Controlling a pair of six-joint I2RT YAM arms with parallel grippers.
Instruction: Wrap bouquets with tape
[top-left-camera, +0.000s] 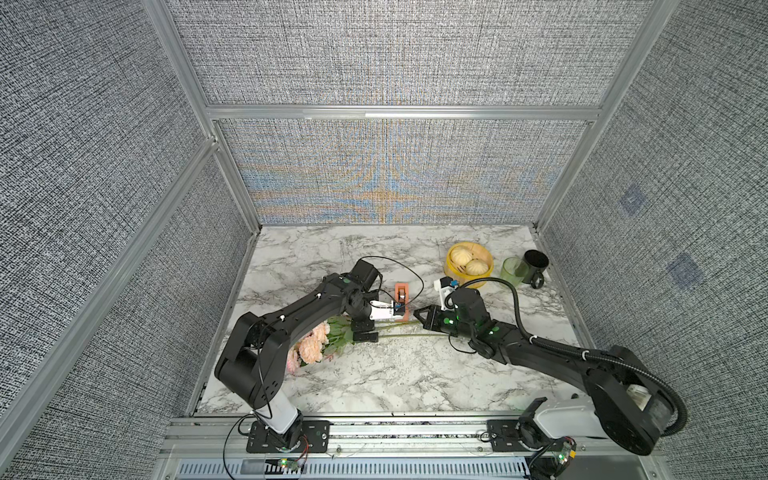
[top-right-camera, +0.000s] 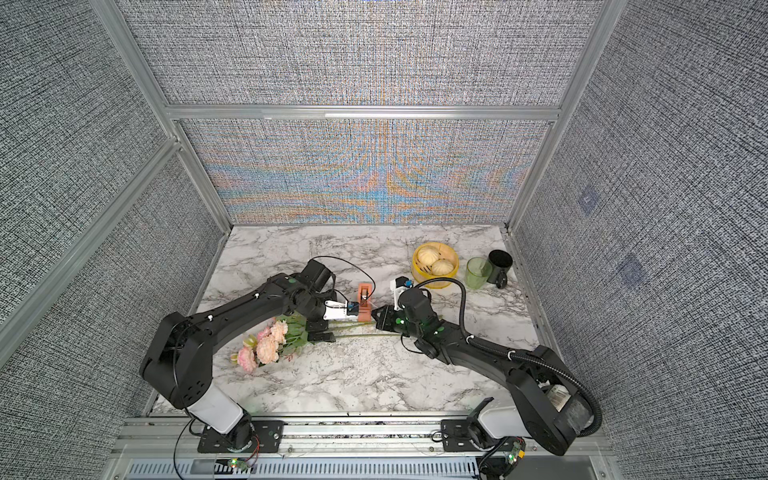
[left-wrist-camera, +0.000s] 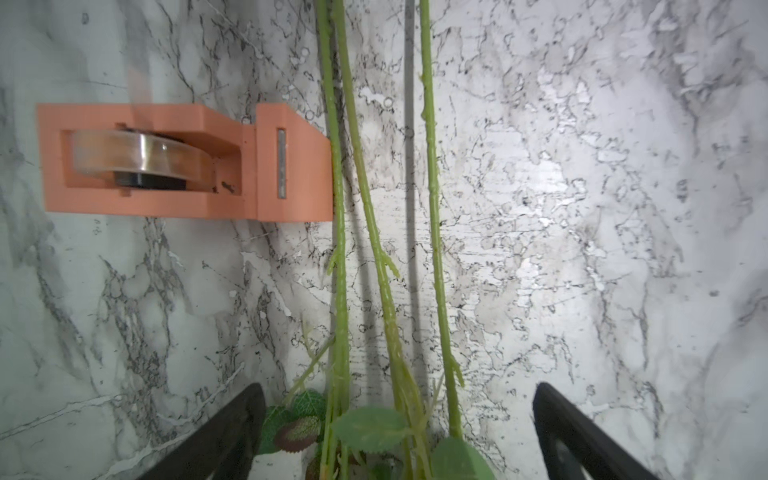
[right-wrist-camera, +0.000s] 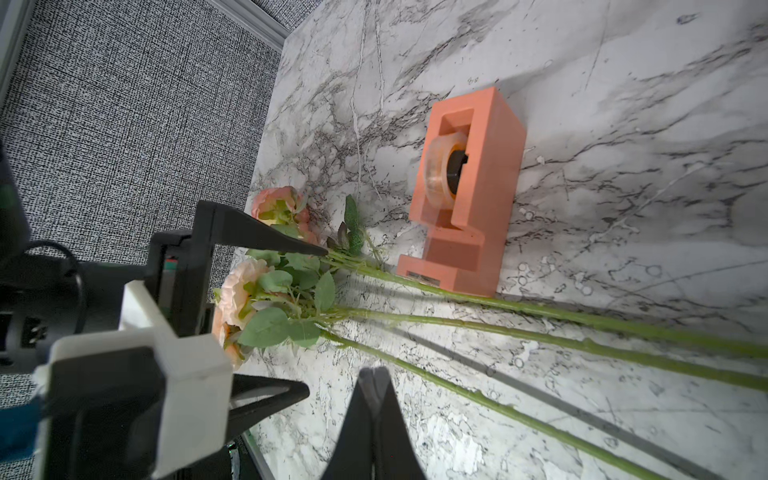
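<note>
Pink flowers (top-left-camera: 310, 347) lie at the left of the table, their green stems (left-wrist-camera: 434, 200) running right. In the left wrist view several stems spread apart on the marble. My left gripper is open over the leafy end of the bouquet, its fingers (right-wrist-camera: 260, 232) wide to either side and gripping no stem. An orange tape dispenser (left-wrist-camera: 292, 160) with a clear tape roll (right-wrist-camera: 440, 172) stands against the far side of the stems. My right gripper is shut above the stems, to the right of the dispenser, with nothing visible between its fingertips.
A yellow steamer with buns (top-left-camera: 469, 261), a green cup (top-left-camera: 513, 270) and a black mug (top-left-camera: 535, 266) occupy the back right. Bare marble lies in front of the stems. The two grippers are close together near the dispenser.
</note>
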